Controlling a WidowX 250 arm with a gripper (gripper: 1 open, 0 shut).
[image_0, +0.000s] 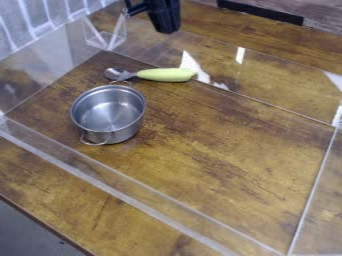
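A dark gripper (155, 18) hangs at the top centre of the camera view, above and behind the objects; its fingers are too small and dark to read. A steel pot (107, 114) with loop handles sits upright on the wooden table, left of centre. Behind it lies a utensil with a pale yellow-green handle (166, 74) and a metal end pointing left, apart from the gripper.
Clear plastic walls surround the wooden work surface (221, 170), whose centre and right are bare. A white slatted object stands at the back left, and a dark strip runs along the back right.
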